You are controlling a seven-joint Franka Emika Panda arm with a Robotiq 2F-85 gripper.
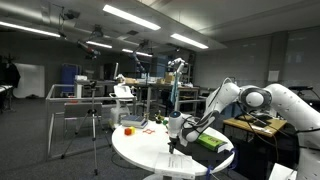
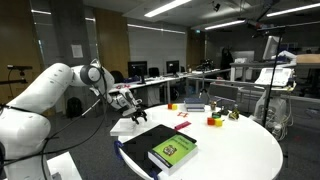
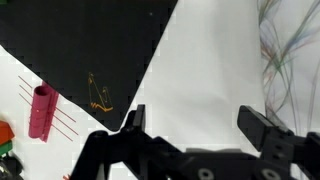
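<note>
My gripper stands open, its two black fingers wide apart with only bare white tabletop showing between them. In the second exterior view the gripper [image 2: 139, 107] hangs low over the left part of the round white table. The first exterior view has the gripper [image 1: 178, 146] small, near the table's front; its height above the surface is hard to tell. A black sheet [image 3: 90, 45] fills the upper left of the wrist view, and a whitish piece with greenish streaks [image 3: 292, 60] lies at the right edge.
A green box [image 2: 173, 150] rests on a black surface at the table's near side. Coloured blocks [image 2: 215, 121] and a red item [image 2: 182, 126] lie farther back. Beside the sheet is a dark red roll [image 3: 42, 110]. A pale box [image 2: 124, 127] stands at the table's left.
</note>
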